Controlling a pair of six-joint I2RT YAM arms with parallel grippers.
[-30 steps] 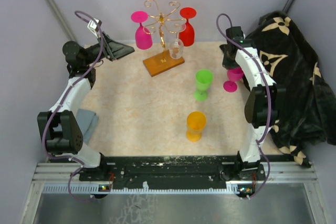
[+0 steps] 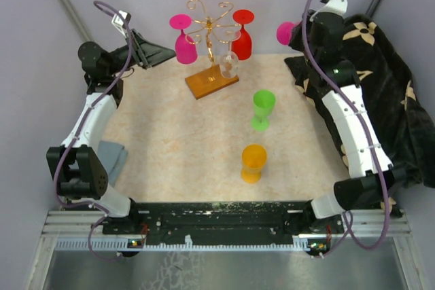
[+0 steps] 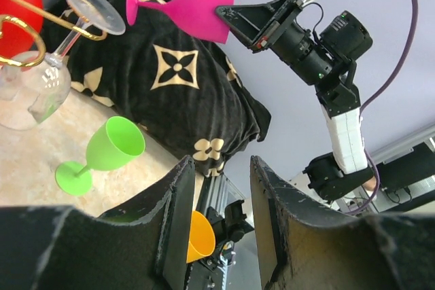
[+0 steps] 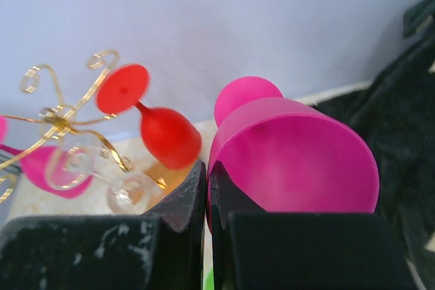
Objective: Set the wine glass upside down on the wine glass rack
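A gold rack on a wooden base (image 2: 204, 85) holds upside-down glasses: dark pink (image 2: 185, 47), red (image 2: 242, 45) and clear (image 2: 229, 65). At upper right, my right gripper is shut on the rim of a magenta wine glass, holding it raised and tilted sideways, foot toward the rack in the left wrist view (image 3: 187, 13). My left gripper (image 2: 163, 53) is open and empty at upper left, left of the rack.
A green goblet (image 2: 263, 105) and a yellow goblet (image 2: 253, 161) stand on the table. A black patterned cloth (image 2: 380, 120) covers the right side; a grey cloth (image 2: 111, 157) lies left. The middle-left table is clear.
My right gripper has lifted the magenta glass from the table at right, moving it up and toward the back, tilting it. The left arm has barely moved.
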